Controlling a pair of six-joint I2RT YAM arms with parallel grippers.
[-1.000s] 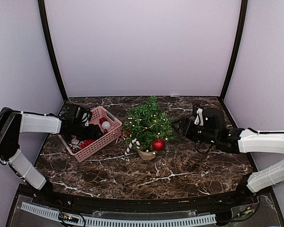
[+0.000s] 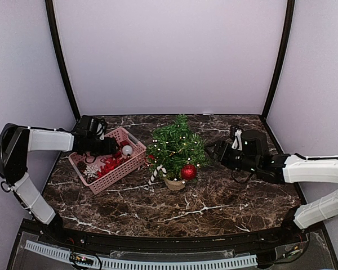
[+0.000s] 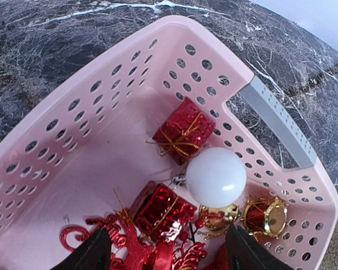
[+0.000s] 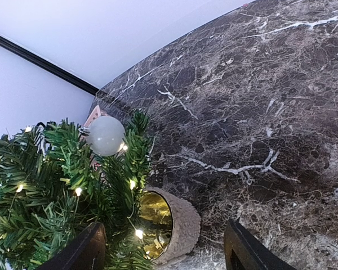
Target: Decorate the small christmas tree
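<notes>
The small tree (image 2: 177,146) stands mid-table in a pot (image 2: 174,184), carrying lights, a red bauble (image 2: 188,172) and a candy cane (image 2: 156,174). Left of it is the pink basket (image 2: 110,180) of ornaments; the left wrist view shows a white ball (image 3: 216,175), red gift boxes (image 3: 183,130), red glittery pieces and gold ornaments (image 3: 263,216). My left gripper (image 2: 106,145) is open over the basket, nothing between its fingers. My right gripper (image 2: 219,151) hangs just right of the tree, open, with empty space between its fingers in the right wrist view.
The marble table (image 2: 225,208) is clear at the front and right. Pale walls enclose the back and sides. The basket's near right end lies close to the tree's left branches.
My left gripper has risen a little over the basket, uncovering more of the ornaments. The right arm has shifted only slightly. The tree looks unchanged.
</notes>
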